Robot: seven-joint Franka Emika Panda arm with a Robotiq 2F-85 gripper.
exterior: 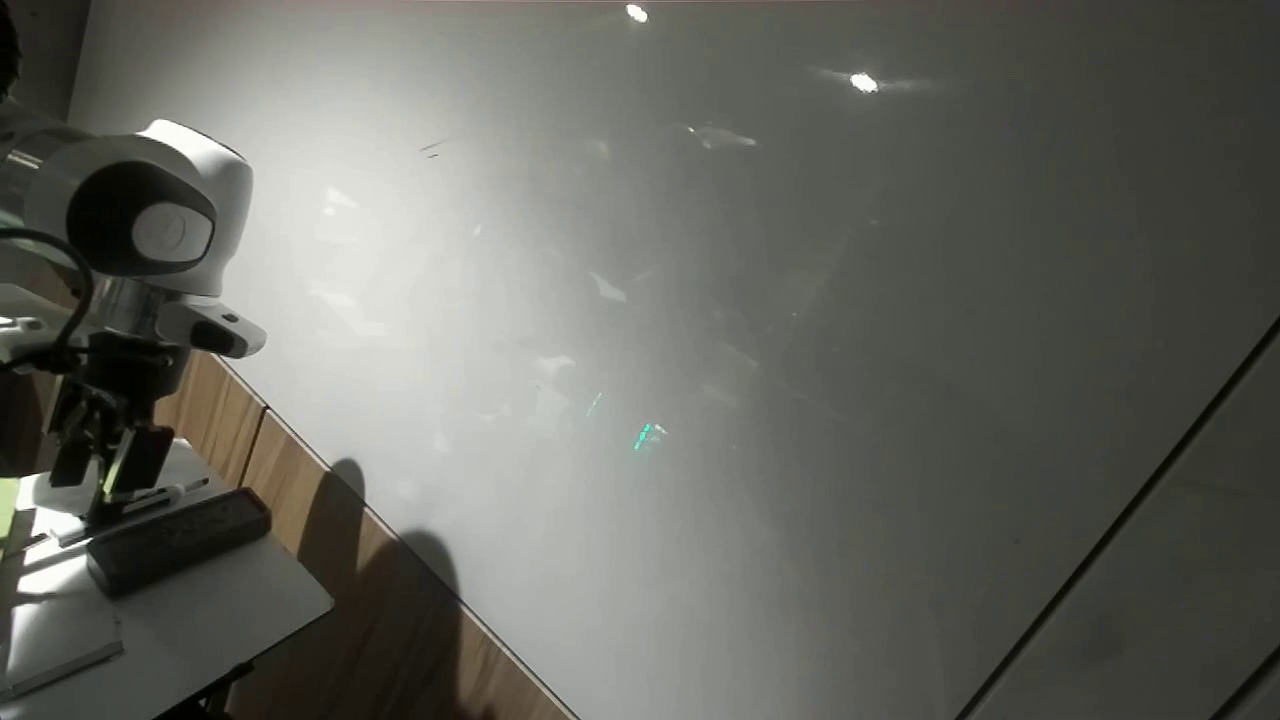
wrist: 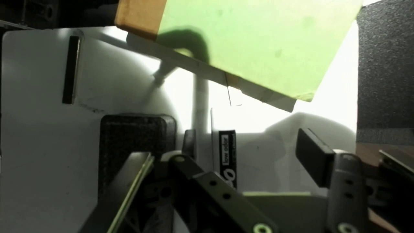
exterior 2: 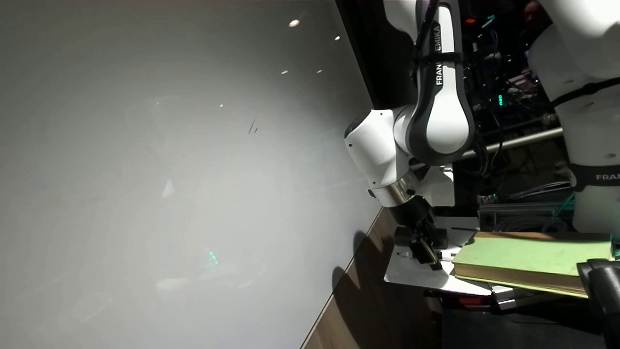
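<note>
A white marker [wrist: 227, 155] with a black "low odor" label lies on the white tray, between my gripper's fingers in the wrist view and nearer the left one. My gripper is open, its two pads standing well apart. No contact between pads and marker shows there. To the left of the marker is a dark block-shaped eraser [wrist: 132, 139], partly hidden by the gripper's linkage. In exterior view 1, the gripper [exterior: 112, 468] points down just behind the eraser [exterior: 180, 540].
A green book [wrist: 248, 42] overhangs the far side of the tray [wrist: 35, 128]. A dark strip [wrist: 71, 70] lies at the tray's upper left. Close by rises the large whiteboard [exterior 2: 174, 174], with wood panelling [exterior: 300, 480] below it.
</note>
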